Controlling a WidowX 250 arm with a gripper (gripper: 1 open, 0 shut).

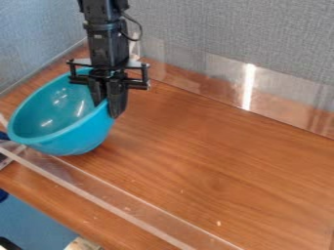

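Observation:
A large turquoise bowl (61, 124) fills the left of the view, tilted, at the left side of the wooden table. My black gripper (108, 96) hangs from the top, pointing down at the bowl's right rim, its fingers over that rim. Whether the fingers are closed on the rim is hard to tell, as the gripper's body hides the contact.
The bare wooden tabletop (229, 171) is clear across the middle and right. Grey walls with a clear strip along their foot stand behind and left. A clear edge strip runs along the front left, with blue floor beyond it.

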